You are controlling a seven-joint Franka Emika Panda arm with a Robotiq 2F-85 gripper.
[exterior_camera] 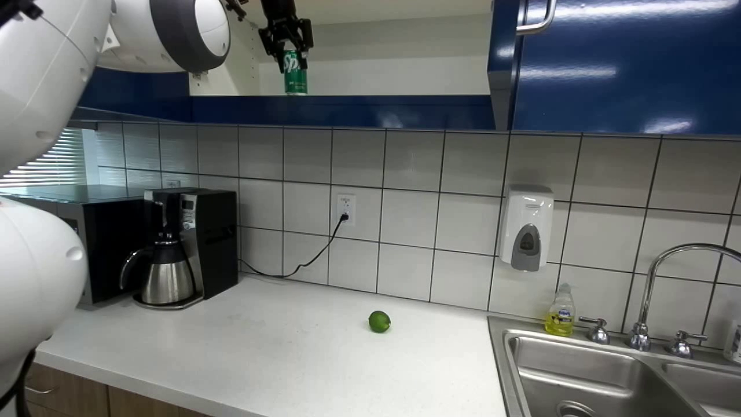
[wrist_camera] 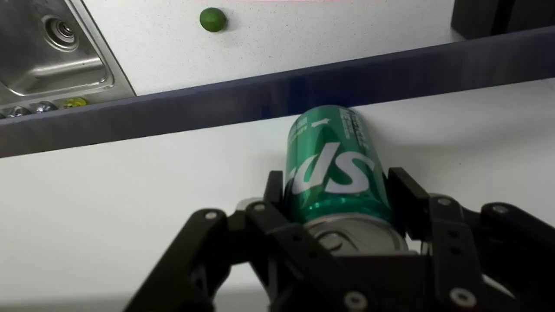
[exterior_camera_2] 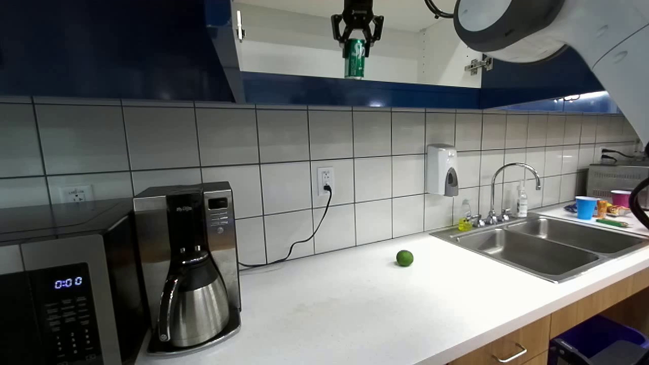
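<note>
A green Sprite can (wrist_camera: 333, 161) is upright between the black fingers of my gripper, which is shut around its upper part. In exterior view 1 the can (exterior_camera: 295, 77) shows inside the open blue cabinet, its lower end just above the front edge in the picture. From the other side, exterior view 2 shows my gripper (exterior_camera_2: 356, 47) over the cabinet shelf with the can (exterior_camera_2: 354, 64) below it. The wrist view has the white shelf (wrist_camera: 130, 208) under the can; whether its base touches the shelf I cannot tell.
The cabinet's blue front edge (exterior_camera: 347, 111) runs beneath the opening, with a blue door (exterior_camera: 625, 69) on the right. A lime (exterior_camera: 379, 321) lies on the counter below. The coffee maker (exterior_camera: 187, 243) stands left, the sink (exterior_camera: 590, 368) right. Shelf space beside the can is empty.
</note>
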